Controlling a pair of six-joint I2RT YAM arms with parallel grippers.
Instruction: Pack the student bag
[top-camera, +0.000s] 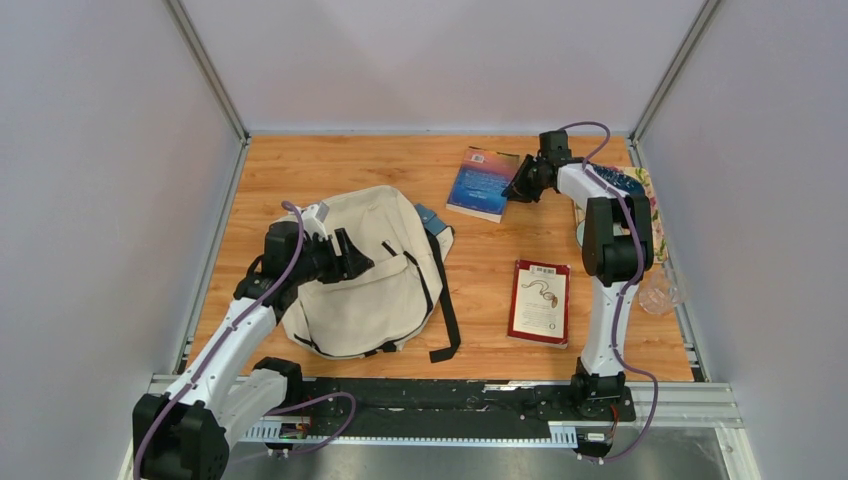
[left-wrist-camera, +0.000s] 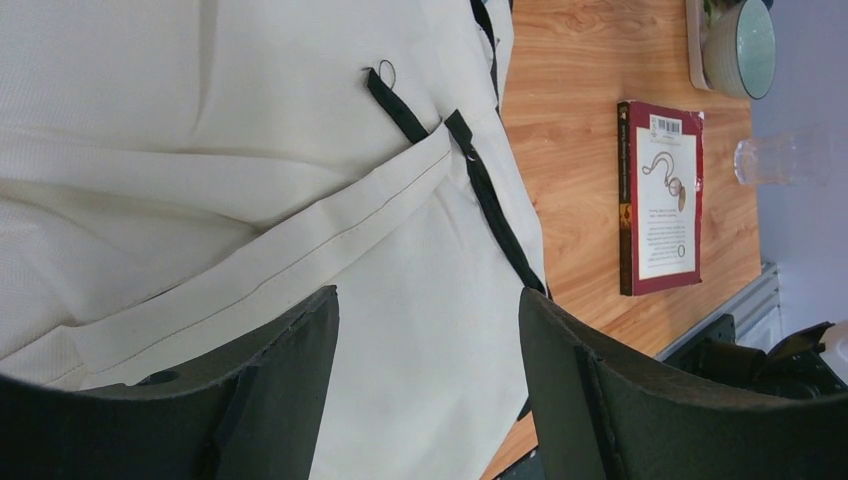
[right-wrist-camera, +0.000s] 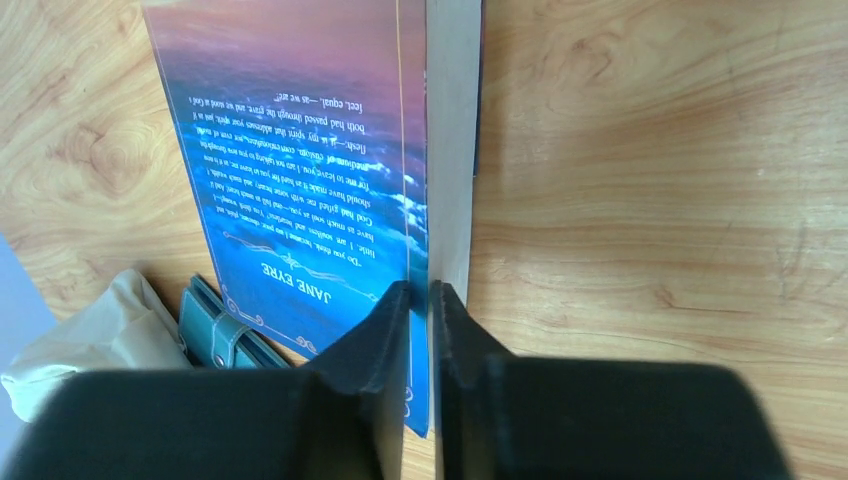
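The cream student bag (top-camera: 375, 310) lies flat at the left of the table. Above it hovers my left gripper (top-camera: 352, 256), its fingers (left-wrist-camera: 300, 350) wide apart with only bag cloth beneath. A blue and pink Jane Eyre book (top-camera: 483, 184) lies back cover up near the rear wall. At its right edge is my right gripper (top-camera: 512, 192). In the right wrist view the book (right-wrist-camera: 300, 190) shows its pages' edge, and the fingertips (right-wrist-camera: 395, 305) stand close together over that edge, a narrow strip of blue cover between them. Whether they grip the book is unclear.
A red-framed book (top-camera: 539, 303) lies at centre right. A teal wallet (top-camera: 431, 219) sits beside the bag's upper right. At the far right, partly behind the right arm, are a bowl (left-wrist-camera: 752, 50) and a clear cup (top-camera: 659, 292). Bare wood surrounds the red-framed book.
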